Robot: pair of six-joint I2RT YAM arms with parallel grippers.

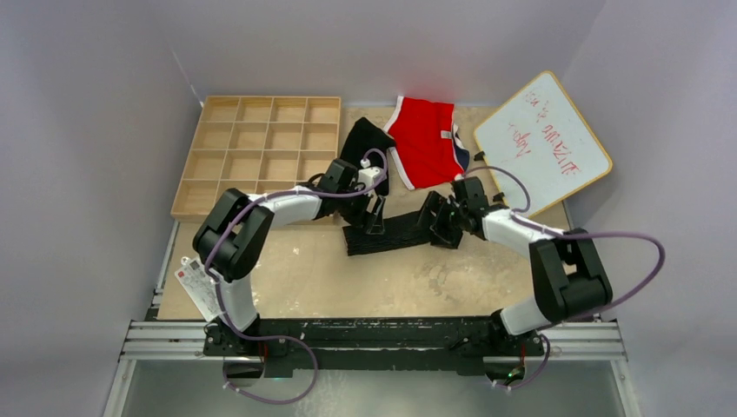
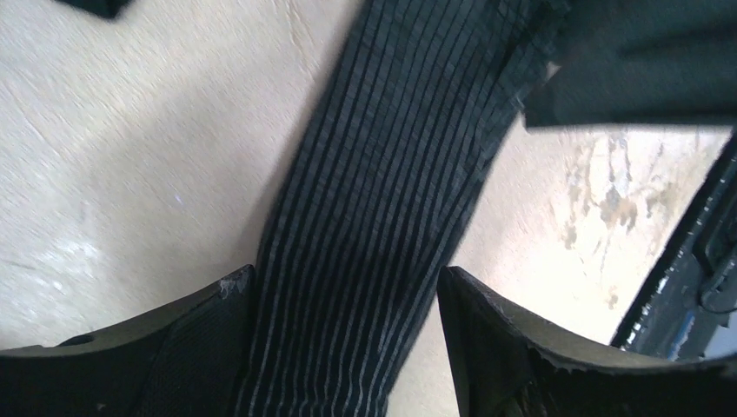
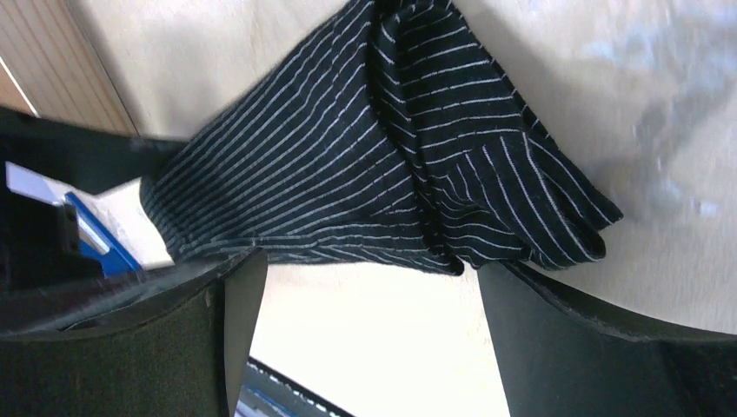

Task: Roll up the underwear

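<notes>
The striped black underwear lies folded into a long strip on the table, slanting a little up to the right. Over its left end stands my left gripper; in the left wrist view its parted fingers flank the strip, one at each side. At the other end is my right gripper, hiding part of the cloth from above. In the right wrist view the right fingers are wide apart, and the underwear's end is bunched and folded over just beyond them.
Behind the strip lie another black cloth and a red garment. A wooden compartment box stands back left and a whiteboard back right. The front of the table is clear.
</notes>
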